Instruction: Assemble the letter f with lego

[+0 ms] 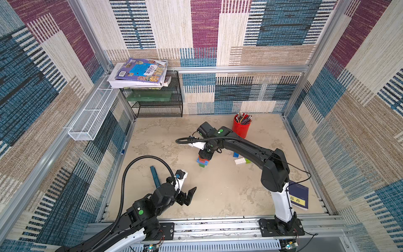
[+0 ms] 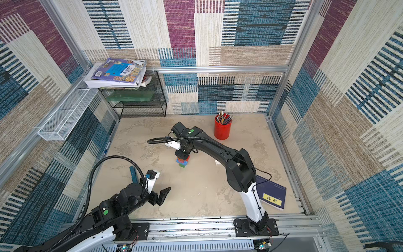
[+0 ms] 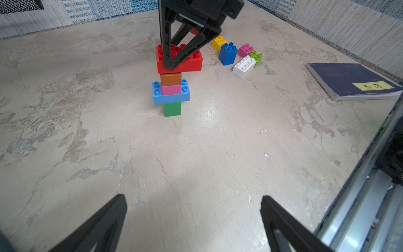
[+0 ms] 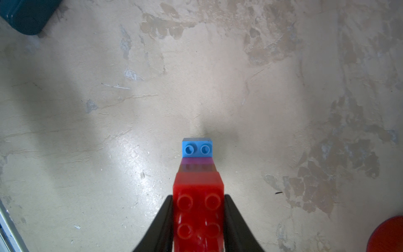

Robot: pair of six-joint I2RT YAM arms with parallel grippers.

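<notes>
A stack of bricks stands upright mid-table: green [image 3: 172,109] at the bottom, then light blue [image 3: 171,98], pink [image 3: 171,90] and orange [image 3: 170,79], with a long red brick [image 3: 184,64] on top. The red brick overhangs the orange one towards the right in the left wrist view. My right gripper is at the red brick, one fingertip on each side; whether it grips or only surrounds the brick cannot be told. My left gripper is open and empty, well in front of the stack.
Loose yellow, blue [image 3: 228,53], pink, white [image 3: 244,66] and lime bricks lie to the right of the stack. A red pencil cup [image 1: 241,126] stands at the back, a dark notebook [image 3: 356,79] at the right. The front table is clear.
</notes>
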